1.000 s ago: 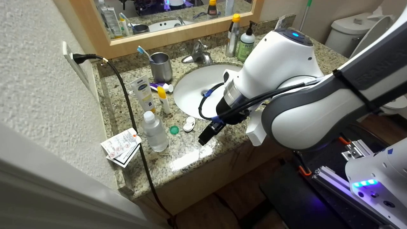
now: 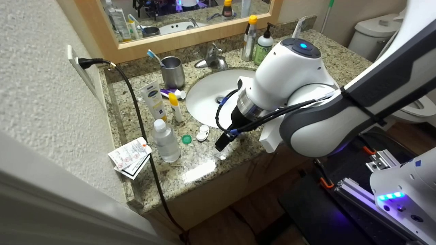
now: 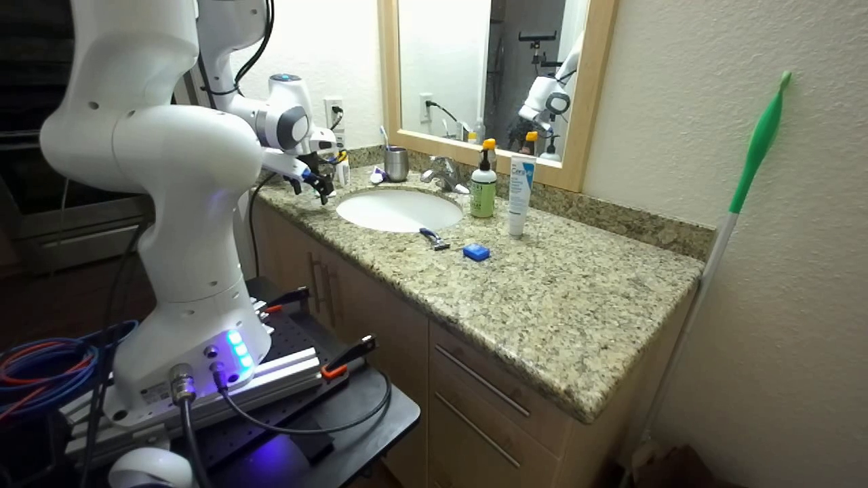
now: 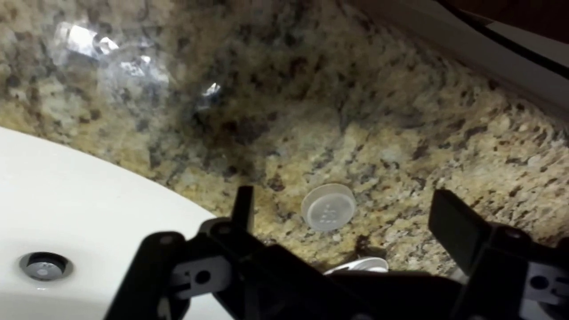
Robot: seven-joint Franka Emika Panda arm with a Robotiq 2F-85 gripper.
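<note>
My gripper is open, its two dark fingers spread wide in the wrist view with nothing held. A small translucent round cap (image 4: 329,207) lies on the granite between the fingertip lines, below the gripper. At the lower edge of that view, part of a white object (image 4: 365,264) shows, mostly covered by the gripper. In exterior view 1 a black fingertip (image 2: 223,141) is over the counter in front of the sink, right of a white contact lens case (image 2: 202,133) and a green cap (image 2: 186,139). The translucent cap cannot be made out there.
The sink (image 2: 208,92) borders the gripper's area. A clear bottle (image 2: 166,143), lotion tube (image 2: 153,100) and steel cup (image 2: 173,72) stand to the left, with a black cable (image 2: 141,126) crossing there. A razor (image 3: 435,238) and blue box (image 3: 476,252) lie beyond the sink.
In exterior view 1 the arm's wrist has shifted left and slightly down, while the fingertip has moved a little up and right. The counter objects in view have not moved.
</note>
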